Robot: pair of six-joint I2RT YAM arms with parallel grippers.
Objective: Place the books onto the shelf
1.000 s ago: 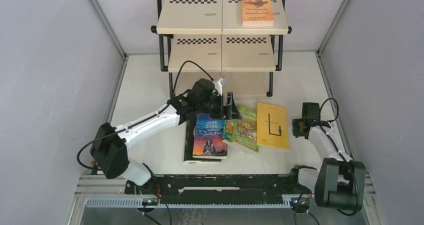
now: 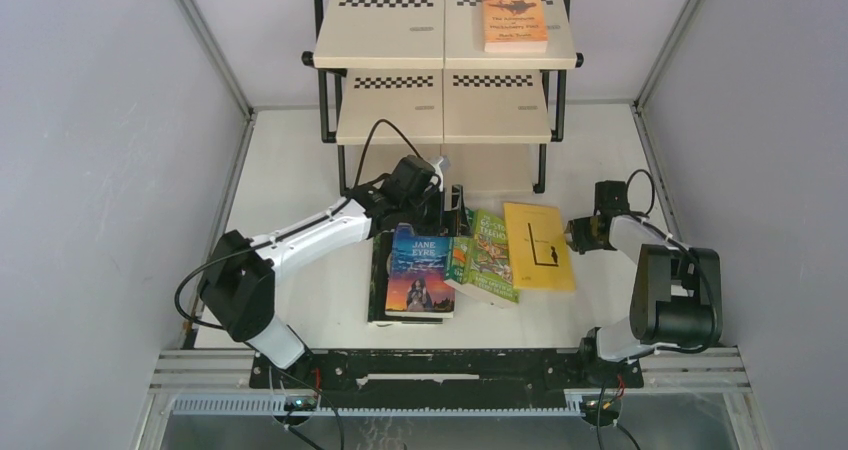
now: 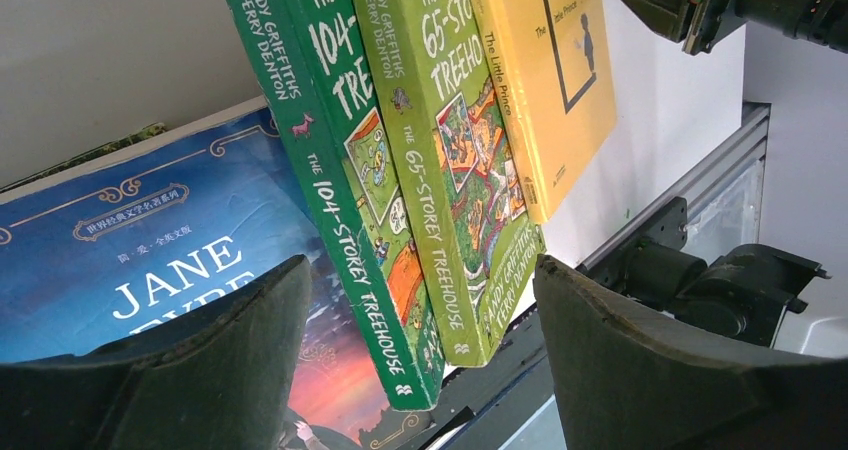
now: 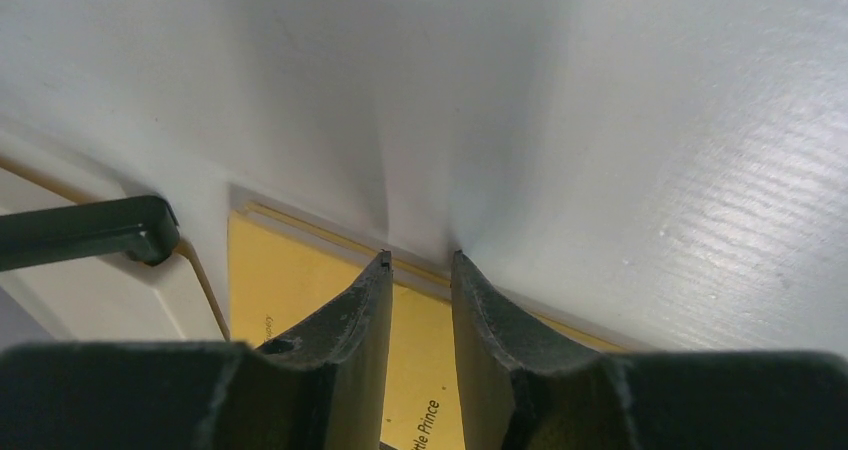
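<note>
A yellow Little Prince book (image 2: 540,265) lies beside two green Treehouse books (image 2: 488,255), which lean partly on the blue Jane Eyre book (image 2: 420,275) atop a dark-covered book or file (image 2: 380,307). My left gripper is open above the green books, nothing held. My right gripper is down at the right edge of the yellow book, its fingers slightly apart; nothing clearly between them.
A three-tier cream shelf (image 2: 388,30) stands at the back, with an orange book (image 2: 514,20) on its top right. The white table is clear at left and far right.
My right arm has moved up and leftward to the yellow book, which has shifted slightly left. My left arm has shifted a little; its gripper stays over the books.
</note>
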